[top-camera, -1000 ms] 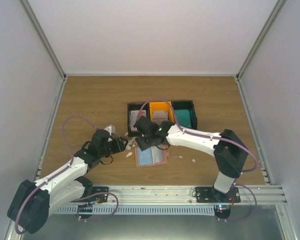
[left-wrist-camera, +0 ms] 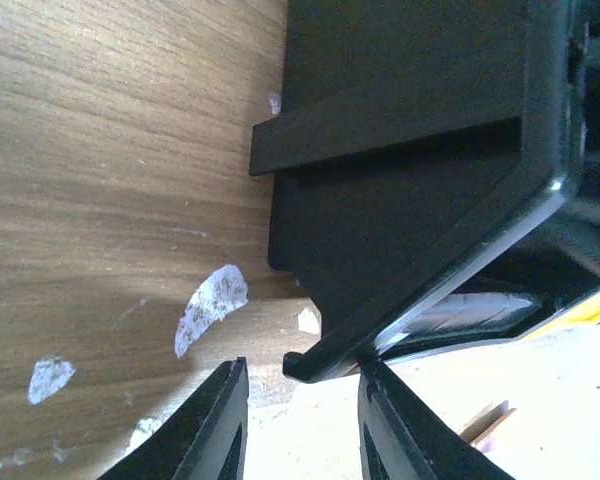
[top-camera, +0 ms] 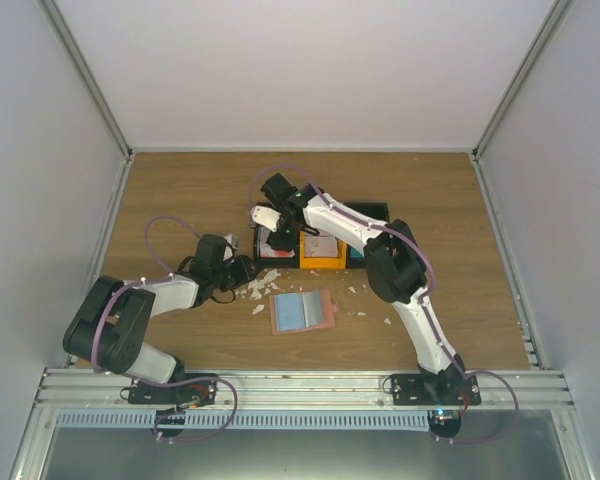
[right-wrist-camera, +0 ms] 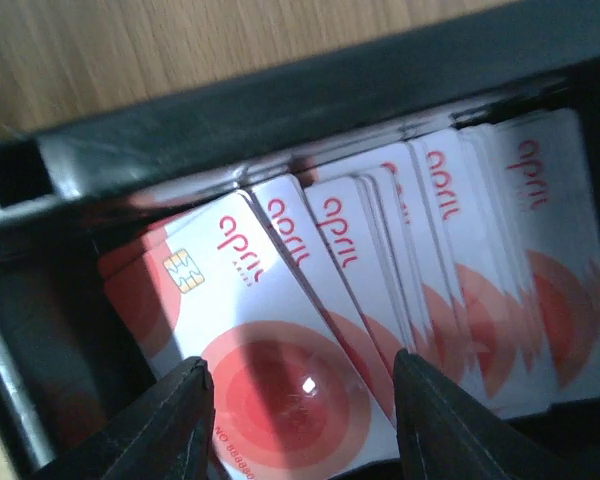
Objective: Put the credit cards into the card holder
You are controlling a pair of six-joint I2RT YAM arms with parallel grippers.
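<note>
White bank cards with red circles [right-wrist-camera: 280, 400] stand in an overlapping row inside a black tray [right-wrist-camera: 250, 100]. My right gripper hovers over the foremost card, its fingers parted on either side with nothing visibly held. From above, the right hand [top-camera: 280, 238] covers part of this tray. At the tray's near left corner, my left gripper has the black rim between its fingertips. The card holder [top-camera: 302, 311], brown-edged with pale blue and grey inside, lies open on the table in front of the trays.
To the right stand a yellow tray [top-camera: 323, 262] with cards and a teal-lined black tray [top-camera: 356, 256], partly under the right arm. Pale worn patches [left-wrist-camera: 212, 305] mark the wood. The table's left and far parts are free.
My right arm has swung from above the card holder back to the black tray, and its hand has shifted slightly left. The left hand has edged toward the tray's corner.
</note>
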